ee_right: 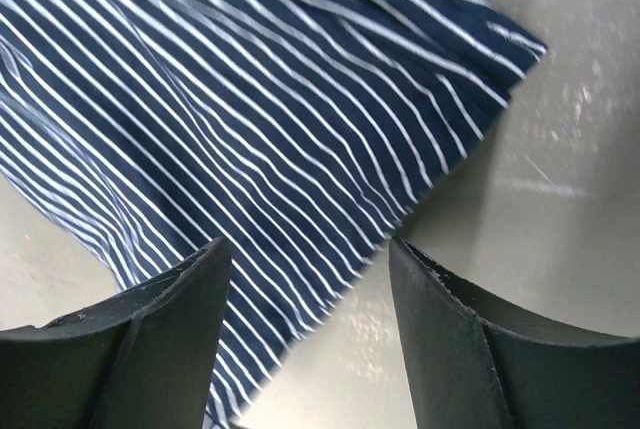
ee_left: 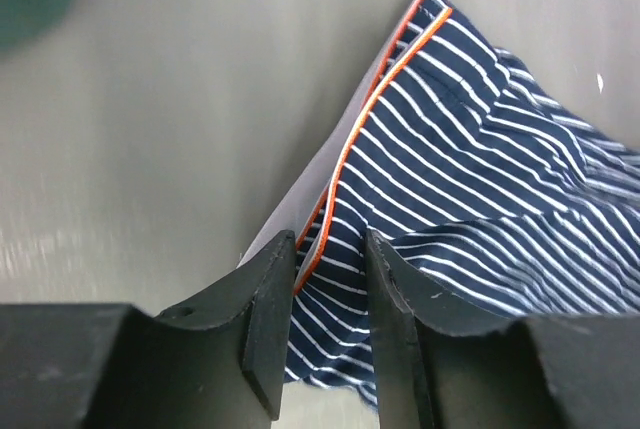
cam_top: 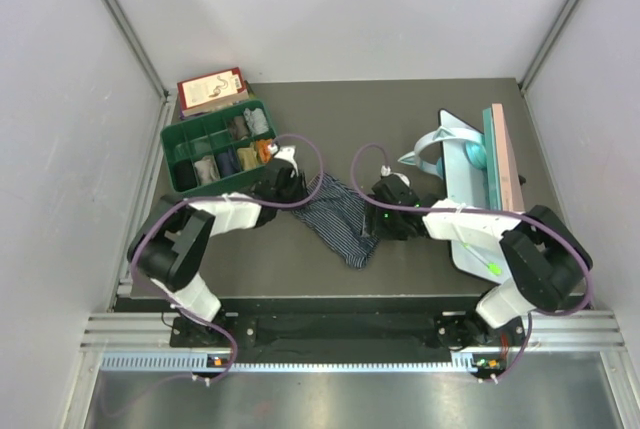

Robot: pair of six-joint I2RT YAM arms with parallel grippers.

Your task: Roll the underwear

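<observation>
Navy-and-white striped underwear [cam_top: 340,224] lies spread on the grey table between the arms. My left gripper is shut on its left corner, on an orange-edged band with grey cloth showing under it. My right gripper stands open over the underwear's right edge, with striped fabric below and between its fingers; in the top view it is at the cloth's right side.
A green divided box [cam_top: 180,135] of rolled cloths sits at the back left, with boxes [cam_top: 208,87] behind. At the right are a white board [cam_top: 462,179], boards [cam_top: 505,149] and a light-blue looped object [cam_top: 428,147]. Table near the front edge is clear.
</observation>
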